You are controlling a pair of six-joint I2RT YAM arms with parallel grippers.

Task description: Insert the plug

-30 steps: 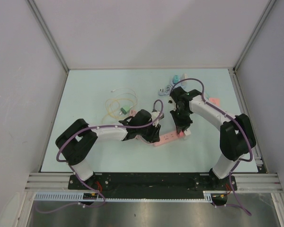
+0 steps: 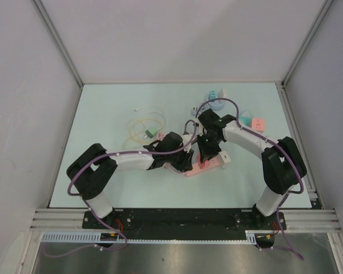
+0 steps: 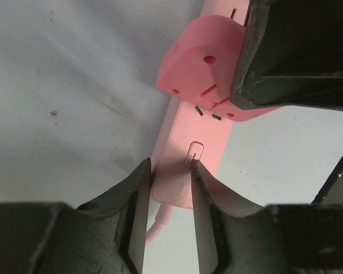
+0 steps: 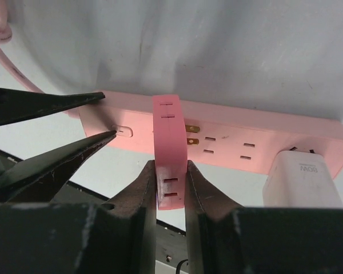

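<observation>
The pink power strip (image 4: 263, 142) lies on the table with a row of slots facing up. My left gripper is shut on its cord end. My right gripper is shut on a pink plug (image 4: 170, 137). Two brass prongs (image 4: 192, 141) stick out sideways from this plug, over the strip and beside a pair of slots; they are not in the slots. In the left wrist view the plug (image 3: 203, 65) crosses above the strip (image 3: 203, 134), one dark right finger (image 3: 297, 63) against it. Any contact between plug and strip cannot be told.
A white plug (image 4: 303, 177) stands at the strip's far end. A blue plug (image 2: 213, 95) and a pink block (image 2: 258, 124) lie at the back right. Behind the left arm are a green plug (image 2: 152, 132) and a yellow cord (image 2: 131, 134). The table's left front is clear.
My right gripper moved left along the strip with the pink plug, closer to the left gripper. The left arm and strip have stayed put.
</observation>
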